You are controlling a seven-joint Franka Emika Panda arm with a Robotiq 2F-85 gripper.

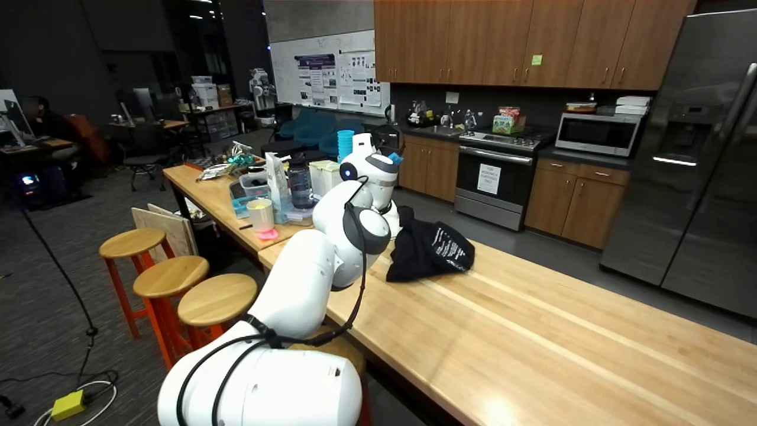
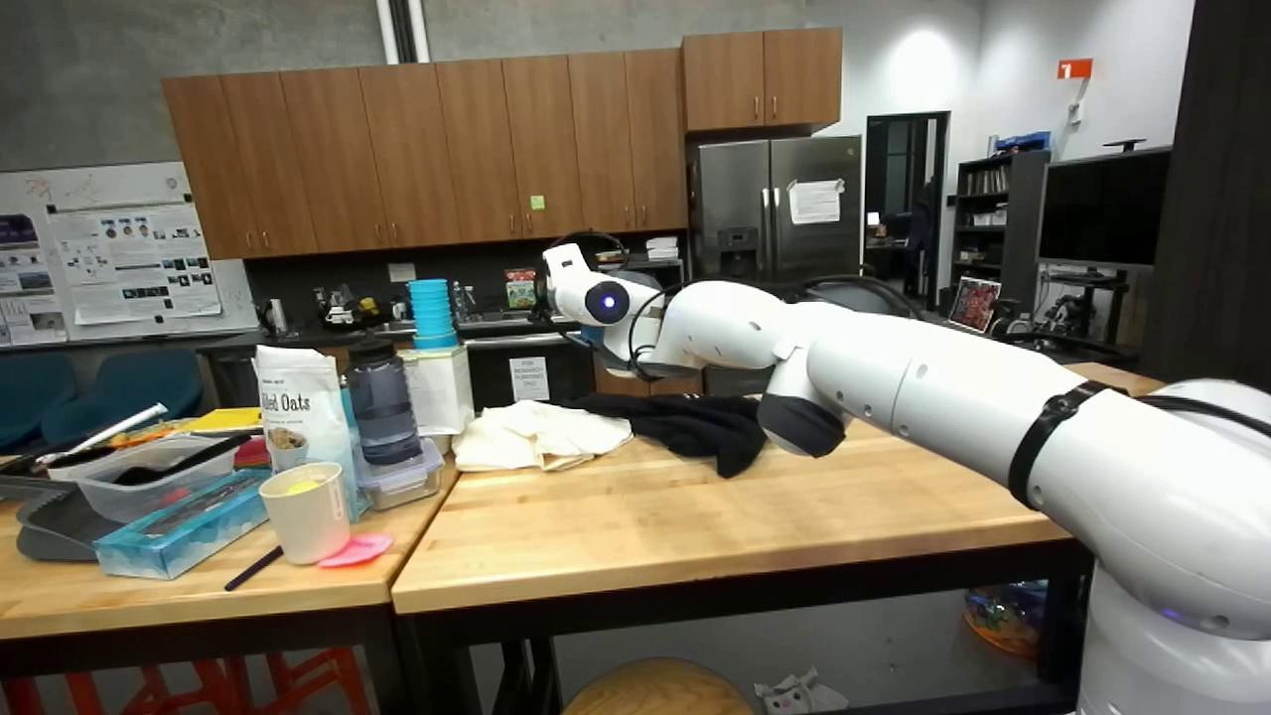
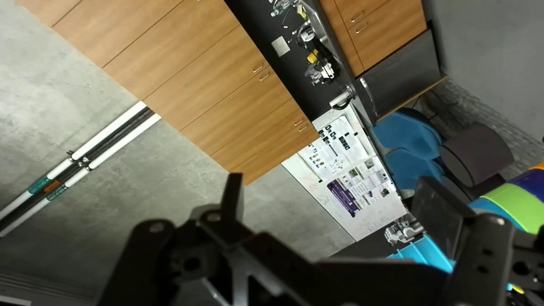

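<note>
A black cloth garment with white print (image 1: 441, 245) lies bunched on the wooden table (image 1: 568, 333). In exterior view 2 the black cloth (image 2: 703, 423) rests beside a cream-white cloth (image 2: 542, 435), close to the table's left end. My gripper stands open in the wrist view, its two dark fingers (image 3: 233, 196) wide apart. Nothing lies between them; only the far wall, cabinets and posters show behind. Both exterior views place the arm's wrist (image 2: 584, 292) above the cloths, clear of them, with the fingers largely hidden or too small to make out.
A side table on the left carries an oats bag (image 2: 298, 411), a dark bottle (image 2: 383, 405), a cup (image 2: 305, 512) and a white box (image 2: 438, 391). Behind the wrist rises a stack of blue cups (image 2: 431, 312). The table's right part is bare.
</note>
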